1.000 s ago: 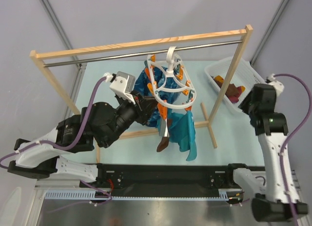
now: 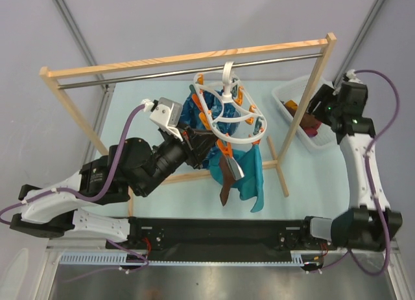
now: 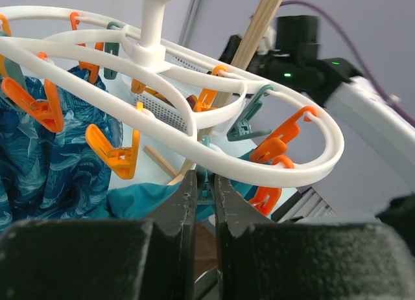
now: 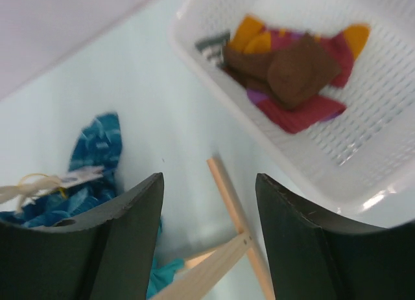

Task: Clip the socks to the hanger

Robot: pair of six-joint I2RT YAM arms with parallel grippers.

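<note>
The white ring hanger (image 2: 230, 138) hangs from the rack's rail with orange and grey clips (image 3: 117, 159). Blue patterned socks (image 3: 45, 164), a teal sock (image 2: 249, 183) and a brown one (image 2: 227, 177) hang below it. My left gripper is shut on a grey clip at the hanger's near edge. My right gripper is open above the white basket (image 4: 214, 67), which holds brown, red and yellow socks (image 4: 301, 73).
A wooden rack (image 2: 188, 56) frames the hanger, with a post between it and the basket. Bare table shows around the rack's feet.
My right arm, blurred, has moved toward the back near the basket. The hanger's lower clips and brown sock have shifted slightly rightward. My left gripper has barely moved.
</note>
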